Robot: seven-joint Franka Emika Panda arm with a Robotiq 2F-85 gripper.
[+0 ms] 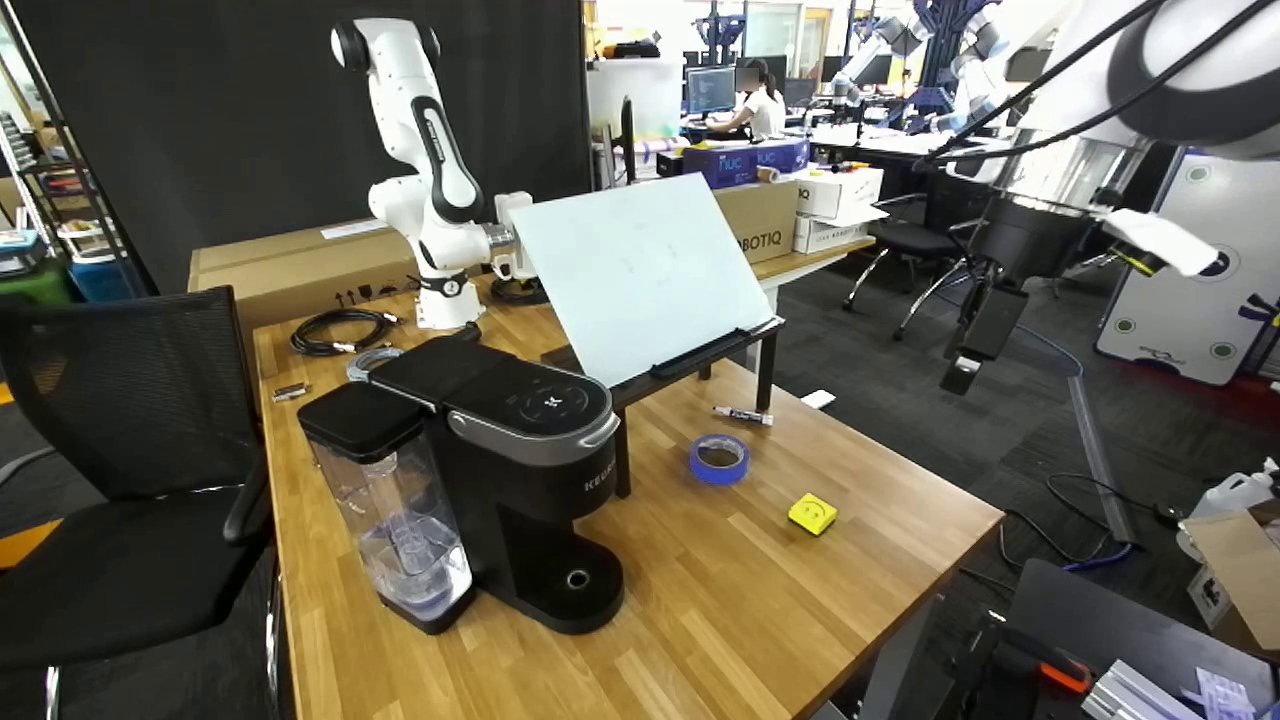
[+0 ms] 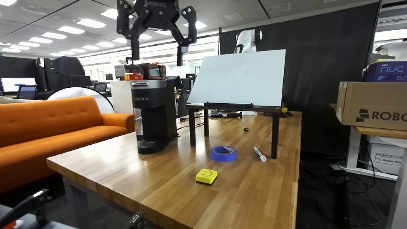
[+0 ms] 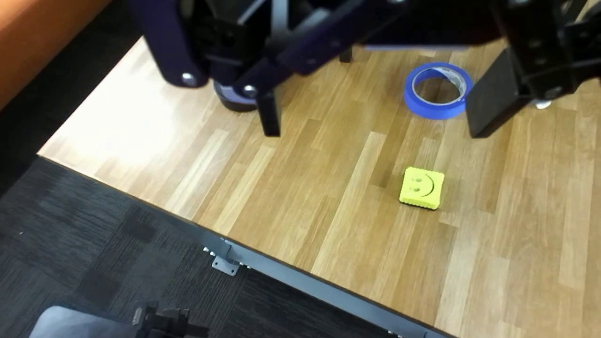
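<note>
My gripper (image 2: 157, 60) hangs high in the air with its two fingers spread wide and nothing between them. In the first exterior view the gripper (image 1: 960, 372) is at the upper right, well above the table. A yellow square block with a smiley face (image 3: 421, 188) lies flat on the wooden table, apart from my fingers. Behind it rests a roll of blue tape (image 2: 223, 153). The marker (image 2: 260, 154) lies by a leg of the black stand, under the tilted whiteboard (image 2: 238, 78).
A black coffee maker (image 1: 528, 480) with a clear water tank (image 1: 408, 540) stands on the table. The table top (image 2: 244, 202) is bare around the yellow block. A second white arm (image 1: 420, 156) is at the far end.
</note>
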